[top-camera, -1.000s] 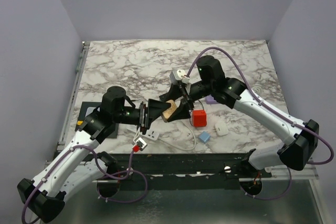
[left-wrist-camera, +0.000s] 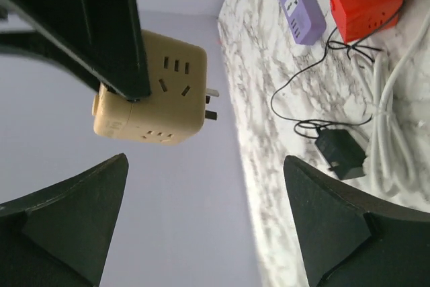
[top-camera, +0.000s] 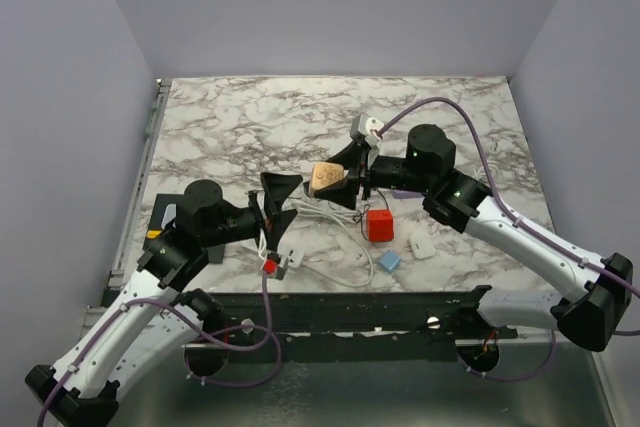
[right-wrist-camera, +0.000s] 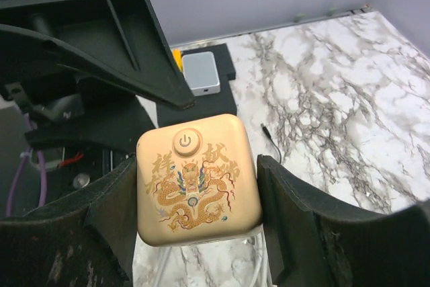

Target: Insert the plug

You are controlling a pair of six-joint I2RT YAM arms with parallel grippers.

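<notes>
A beige plug adapter with a gold dragon print is held between the fingers of my right gripper. In the left wrist view the adapter shows slots and metal prongs pointing right. My left gripper stands open just left of it, empty, its two fingertips wide apart below the adapter in its own wrist view. A white power strip lies on the table by the left arm, and a purple socket strip lies further back.
A red block, a blue block, a small white item, cables and a black box lie on the marble table. A dark pad sits at left. The back of the table is clear.
The two grippers have moved apart: my right gripper has drawn right and up with the adapter, and my left gripper has opened and backed slightly left, leaving the adapter.
</notes>
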